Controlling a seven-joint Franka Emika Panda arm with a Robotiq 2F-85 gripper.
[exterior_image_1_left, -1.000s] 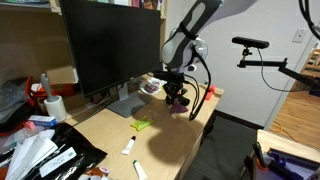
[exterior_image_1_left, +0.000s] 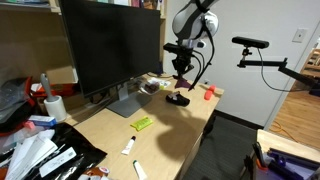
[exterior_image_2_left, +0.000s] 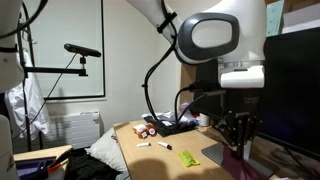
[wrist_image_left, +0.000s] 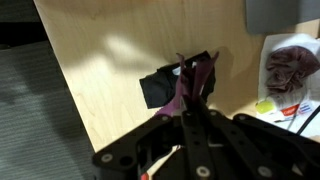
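Observation:
A maroon cloth (wrist_image_left: 196, 78) hangs bunched from my gripper (exterior_image_1_left: 183, 73), which is shut on it. In the second exterior view the same cloth (exterior_image_2_left: 240, 167) droops below the gripper (exterior_image_2_left: 238, 146) at the lower right. Under it, a black cloth (exterior_image_1_left: 178, 99) lies on the table near the far end. Seen from the wrist, the black cloth (wrist_image_left: 156, 88) spreads on both sides of the maroon one, which covers its middle. The fingertips are largely hidden by the maroon cloth there.
A large monitor (exterior_image_1_left: 110, 45) stands along the table's back. A green packet (exterior_image_1_left: 142, 124) and a white marker (exterior_image_1_left: 128, 146) lie on the table. In the wrist view, a clear bag (wrist_image_left: 288, 72) with dark contents is at the right. Bare wood (exterior_image_1_left: 155, 150) shows nearer the front.
My gripper has risen from near the tabletop with the maroon cloth in it. The cloth now hangs higher, and the black cloth shows on the table below.

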